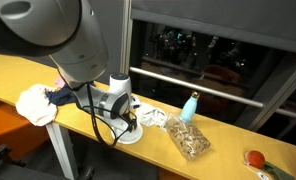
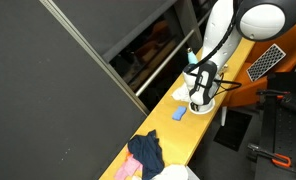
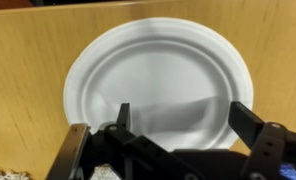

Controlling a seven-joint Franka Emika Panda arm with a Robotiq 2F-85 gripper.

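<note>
A white oval plate (image 3: 153, 75) lies on the wooden table, filling the middle of the wrist view. In exterior view 1 part of the plate (image 1: 134, 136) shows beside my gripper (image 1: 121, 123). From the other side, the plate (image 2: 210, 112) sits near the table edge under the arm. My gripper is open above the plate, its two dark fingers wide apart, with only the plate's surface visible between them. Whether a fingertip touches the plate cannot be told.
Close to the plate lie a white cloth (image 1: 149, 115) and a blue item (image 2: 179, 113). A light-blue bottle (image 1: 190, 107) and a bag (image 1: 188, 140) stand farther right. Dark cloth (image 1: 61, 96) and white cloth (image 1: 36, 105) lie left. Bare table shows around (image 1: 213, 150).
</note>
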